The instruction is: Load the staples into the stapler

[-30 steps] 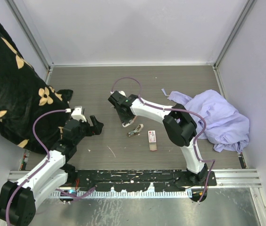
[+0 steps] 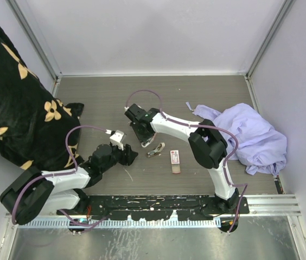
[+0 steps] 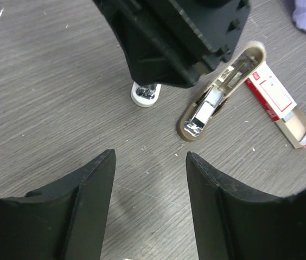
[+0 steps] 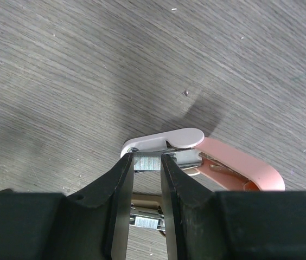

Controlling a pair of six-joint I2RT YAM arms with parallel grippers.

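Under my right gripper lies an opened white-and-pink stapler [image 4: 240, 162], its metal tray exposed. The right fingers are closed on a short silver staple strip [image 4: 148, 163] at the tray; whether it is seated there I cannot tell. In the left wrist view the right gripper hides all but the white end [image 3: 145, 95] of this stapler. A second, beige-brown stapler [image 3: 201, 115] lies open beside it with silver staples in its tray. My left gripper is open with nothing between its fingers, to the lower left of both staplers in the top view.
A red-and-white staple box [image 2: 175, 157], partly slid open, sits right of the staplers. A lavender cloth [image 2: 245, 135] is heaped at the right, and a black patterned blanket [image 2: 23, 97] hangs at the left. The back of the table is clear.
My left gripper has moved right and slightly toward the front, closer to the staplers, and its fingers stand closer together. The right arm, staplers and box have not visibly moved.
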